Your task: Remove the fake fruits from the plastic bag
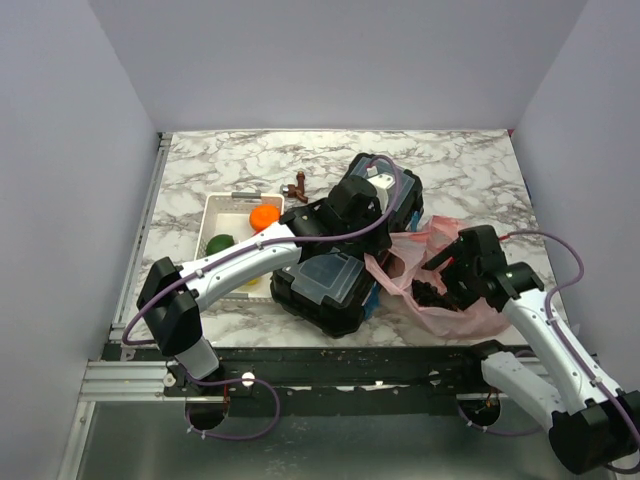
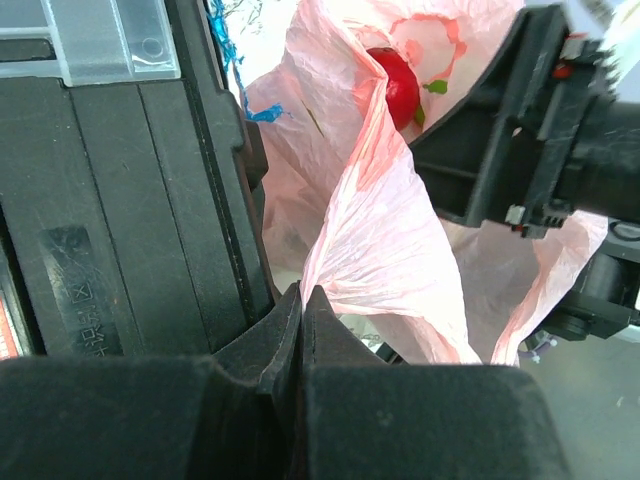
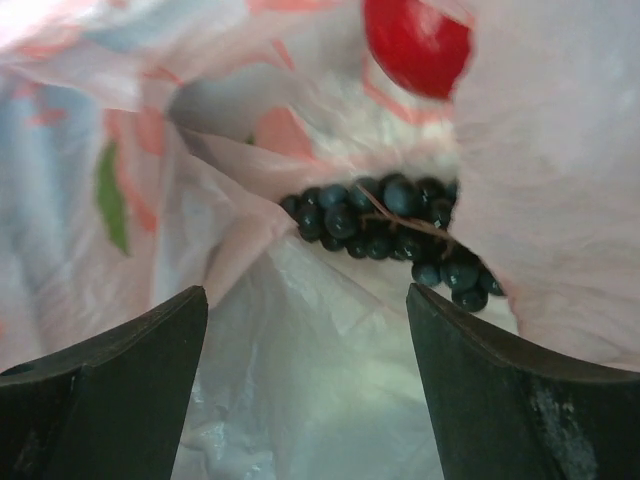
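The thin pink plastic bag [image 1: 452, 322] lies spread out at the right of the table. My left gripper is shut on a fold of its edge, beside the black case. Inside the bag, dark grapes [image 3: 375, 222] and a round red fruit [image 3: 418, 45] show in the right wrist view. The left wrist view also has the red fruit [image 2: 400, 88], near the bag's opening. Over the bag, my right gripper stands open with nothing between its fingers, just short of the grapes. Bag folds cover part of the grapes on the right side.
Black cases [image 1: 325, 278] with clear lids stand left of the bag, close against it. Further left, a white basket [image 1: 207, 218] holds an orange fruit [image 1: 264, 217] and a green one [image 1: 219, 244]. Bare marble table [image 1: 450, 165] shows at the back.
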